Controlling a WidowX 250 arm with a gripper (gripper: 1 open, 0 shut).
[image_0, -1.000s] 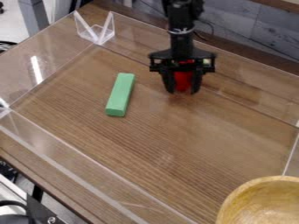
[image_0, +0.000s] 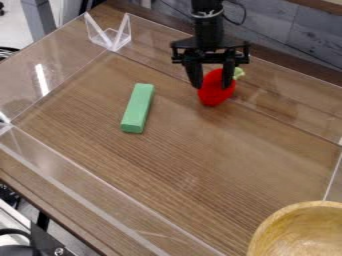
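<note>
My black gripper (image_0: 209, 66) stands open at the top centre of the camera view, just above and behind a red object (image_0: 218, 92) lying on the wooden table (image_0: 160, 180). A small light green piece (image_0: 238, 73) shows beside the red object, partly hidden by it and the gripper. A green bar (image_0: 138, 108) lies to the left.
A clear plastic holder (image_0: 110, 34) sits at the back left. A beige bowl (image_0: 301, 232) is at the front right corner. The middle and front of the table are otherwise clear, with a wall along the back.
My gripper has moved slightly up and back. The red object is now less hidden by it and sits a little to the right.
</note>
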